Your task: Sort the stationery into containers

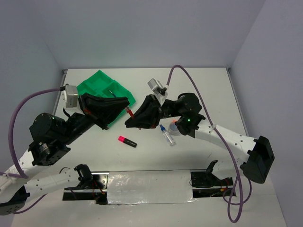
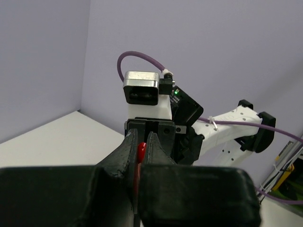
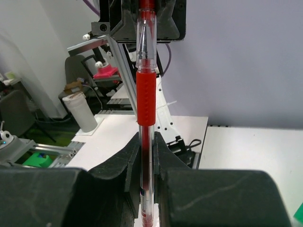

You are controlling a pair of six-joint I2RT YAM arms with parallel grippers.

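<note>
A red pen (image 1: 129, 111) with a clear barrel spans the gap between my two grippers above the table. My left gripper (image 1: 125, 104) is shut on its upper end, and my right gripper (image 1: 134, 123) is shut on it lower down. In the right wrist view the pen (image 3: 146, 97) stands upright between the right fingers, its top going into the left gripper. The left wrist view shows only a red bit of the pen (image 2: 141, 152). The green compartment tray (image 1: 98, 81) lies at the back left, partly covered by the left arm, with a dark slim item (image 1: 111, 93) in it.
A pink-and-black marker (image 1: 127, 142) lies at the front middle of the table. Right of it lie a blue-capped clear tube (image 1: 167, 135) and a round clear item (image 1: 174, 128), partly hidden by the right arm. The table's back right is clear.
</note>
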